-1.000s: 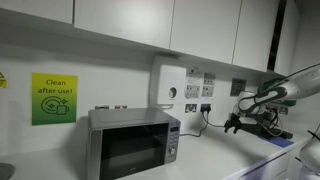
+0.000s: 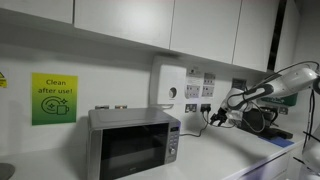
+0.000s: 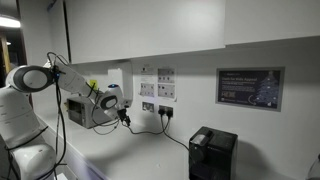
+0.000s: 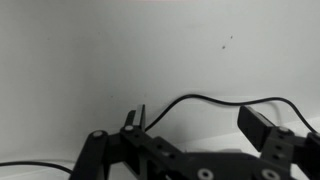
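My gripper is open, with nothing held between its spread fingers. In the wrist view it faces a pale surface with a thin black cable (image 4: 225,102) curving across. That cable passes through the area between the fingers, but how far away it lies I cannot tell. Exterior view 1 has the gripper (image 2: 213,118) at the right, above the white counter (image 2: 215,155) and close to the wall sockets. From the other side, exterior view 2 places the gripper (image 3: 126,122) left of the sockets and their black plugs (image 3: 166,112).
A silver microwave (image 2: 130,145) stands on the counter at the left, below a white wall dispenser (image 2: 168,82). A black machine (image 3: 212,153) occupies the right side in exterior view 2. Cupboards (image 2: 205,30) hang overhead. Much of the counter between microwave and arm is bare.
In exterior view 1 my gripper has moved left and upward, toward the wall sockets, with the arm stretching further out. The microwave and other surroundings look unchanged.
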